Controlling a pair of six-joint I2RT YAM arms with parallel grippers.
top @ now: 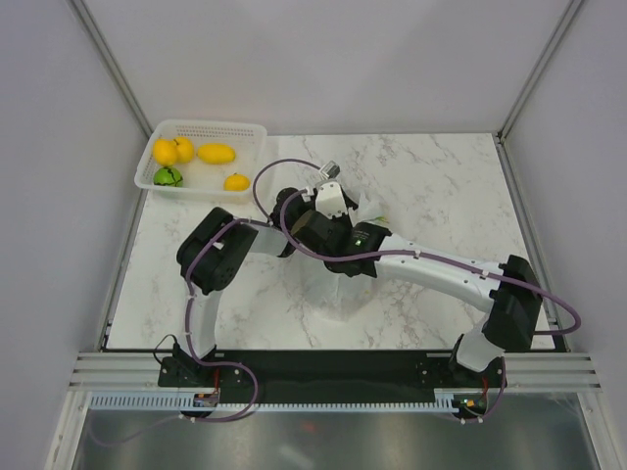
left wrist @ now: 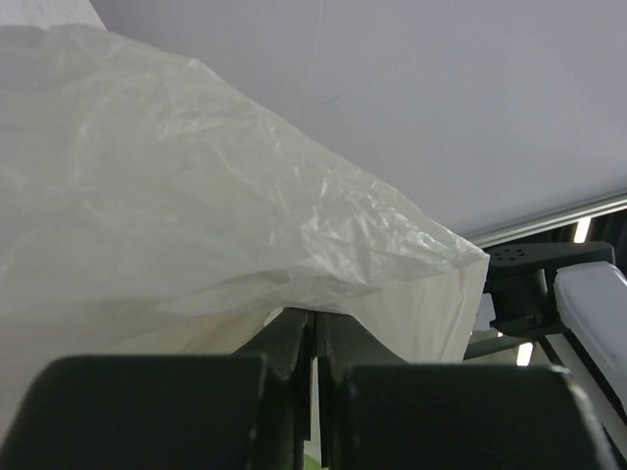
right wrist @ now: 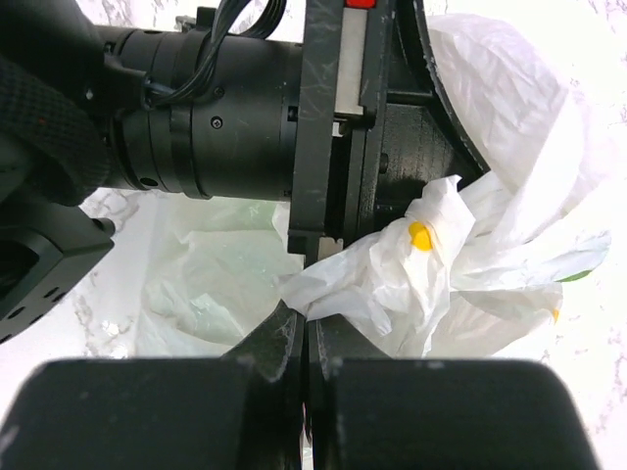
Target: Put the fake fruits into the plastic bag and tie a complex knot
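The translucent white plastic bag (top: pixel 333 294) lies mid-table beneath both arms, which meet over its top. My left gripper is shut with bag film at its tips; how much is between them is hidden. My right gripper is shut at a twisted, bunched part of the bag (right wrist: pixel 382 284), close beside the other arm's black wrist. Small yellow bits (right wrist: pixel 420 236) and a green bit show among the folds in the right wrist view.
A white basket (top: pixel 201 191) at the back left holds several yellow fruits and a green one (top: pixel 168 177). The marble table is clear at the right and front left.
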